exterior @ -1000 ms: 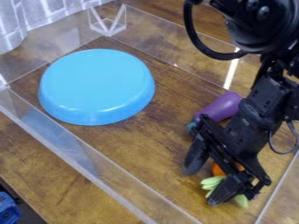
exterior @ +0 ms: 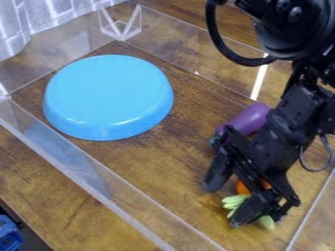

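Note:
My black gripper [exterior: 242,186] is low at the right, its fingers around a small orange carrot with green leaves [exterior: 262,218], which is mostly hidden behind them. Whether the fingers are closed on it I cannot tell. A purple eggplant [exterior: 252,120] lies just behind the gripper.
A blue round lid or plate [exterior: 108,96] lies at the upper left on the wooden surface [exterior: 118,176]. Clear walls border the area. The middle of the wood is clear. A blue object [exterior: 8,235] shows at the lower left edge.
My gripper has shifted slightly to the left, and the green leaves have shifted a little with it.

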